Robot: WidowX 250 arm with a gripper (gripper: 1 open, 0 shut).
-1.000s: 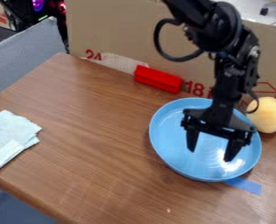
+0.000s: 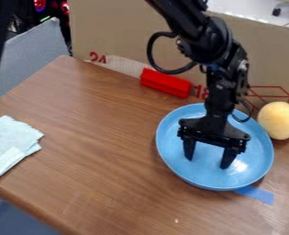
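My black gripper (image 2: 209, 152) is open, its fingers down over the blue plate (image 2: 238, 179) on the right of the wooden table, with no object visible between them. The plate looks otherwise empty. A round pale yellow object (image 2: 279, 120) sits just right of the plate, and a red block (image 2: 165, 83) lies behind it to the upper left.
A folded pale cloth (image 2: 8, 142) lies at the table's left edge. A cardboard wall (image 2: 122, 37) runs along the back. The middle and front left of the wooden table (image 2: 97, 147) are clear.
Over the last second my gripper has moved left across the plate, most recently also slightly downward. The other objects stay where they were.
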